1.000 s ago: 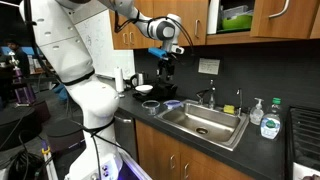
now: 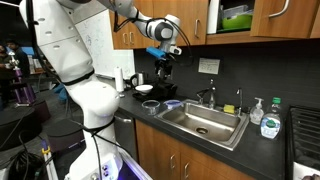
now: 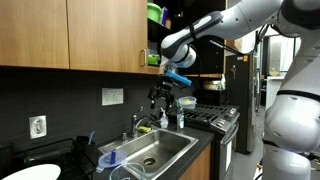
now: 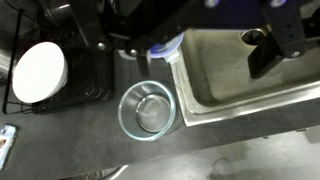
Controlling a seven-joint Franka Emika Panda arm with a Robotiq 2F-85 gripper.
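My gripper (image 2: pixel 167 73) hangs open, high above the counter and to the left of the sink (image 2: pixel 204 122). In the wrist view its dark fingers (image 4: pixel 264 58) stand wide apart with nothing between them. A clear glass bowl (image 4: pixel 147 110) rests on the dark counter beside the sink's edge, well below the gripper. A blue and white item (image 4: pixel 168 48) lies close to that bowl, partly hidden by the gripper. To the left, a white bowl (image 4: pixel 40 72) sits in a black rack (image 4: pixel 85 75).
A tall faucet (image 2: pixel 211 96) rises behind the sink. At the right stand a soap bottle (image 2: pixel 256 111) and a larger bottle (image 2: pixel 271 121), near the stove (image 3: pixel 212 110). Wooden upper cabinets (image 3: pixel 70 35) hang over the counter. The sink basin looks empty.
My gripper's end has shifted and turned slightly, high over the counter. The counter items have not visibly moved.
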